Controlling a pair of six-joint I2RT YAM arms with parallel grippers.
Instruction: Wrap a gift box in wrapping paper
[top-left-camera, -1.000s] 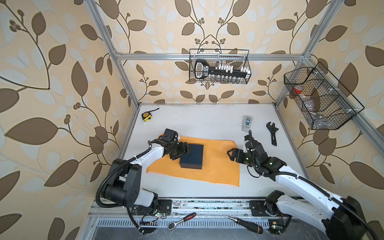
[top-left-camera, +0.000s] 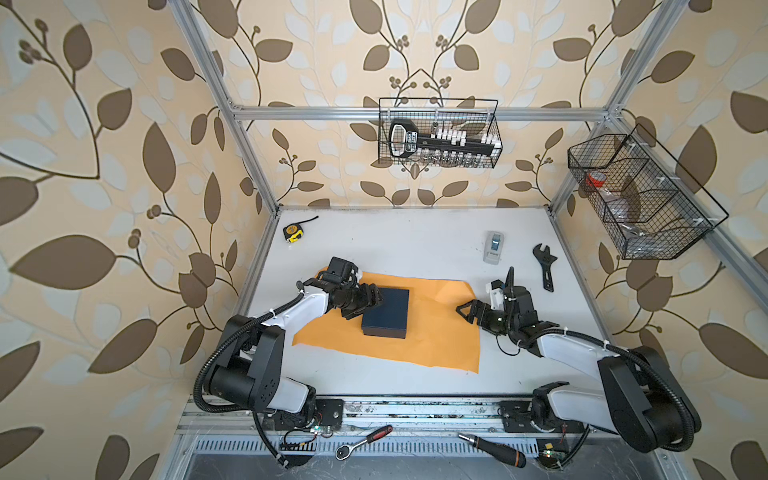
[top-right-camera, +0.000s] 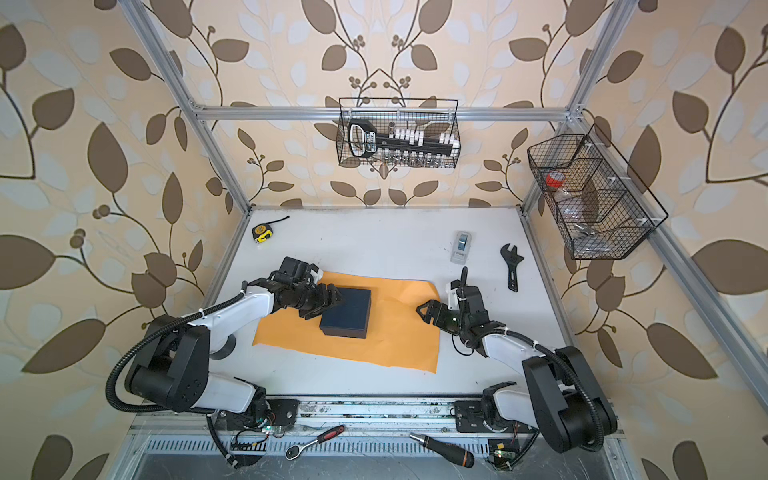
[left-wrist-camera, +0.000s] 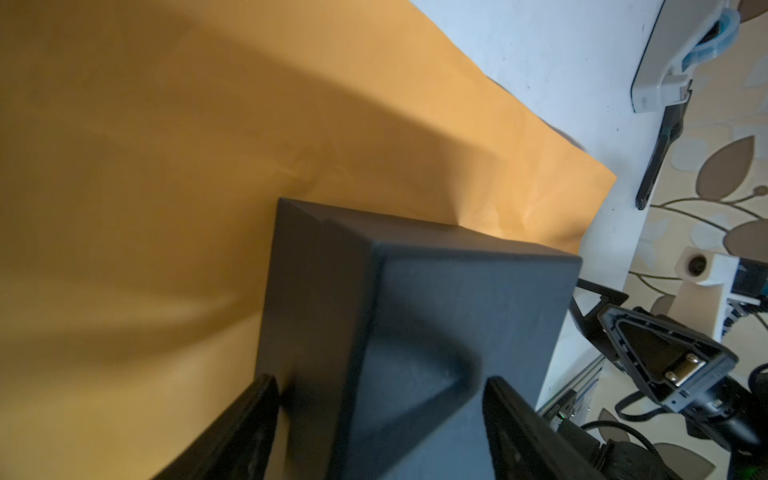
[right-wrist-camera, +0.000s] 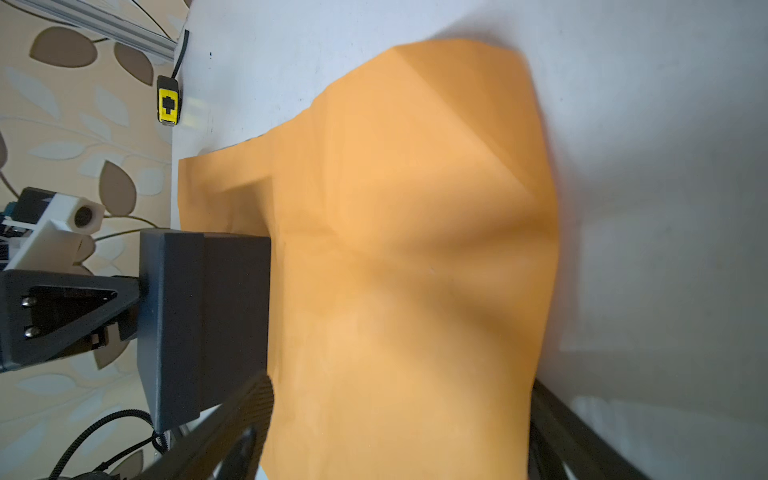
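Note:
A dark blue box (top-left-camera: 386, 309) rests on the orange wrapping paper (top-left-camera: 438, 320), left of the sheet's middle. At the box's left edge is my left gripper, its fingers part open. One of its fingers (left-wrist-camera: 252, 424) is beside the box's side face and the other shows over the top face; whether they touch it I cannot tell. Over the paper's right edge my right gripper stands open, with the edge of the sheet running between its fingers. That edge is slightly raised and curled in the right wrist view.
A tape measure (top-left-camera: 293, 232) lies at the table's back left. A grey device (top-left-camera: 493, 247) and an adjustable wrench (top-left-camera: 545, 266) lie at the back right. Wire baskets (top-left-camera: 439, 134) hang on the rear frame and the right side frame. The back middle of the table is clear.
The right arm has folded back and its gripper has turned and shifted slightly rightward at the paper's edge. The box has shifted slightly right; the left arm looks almost unmoved.

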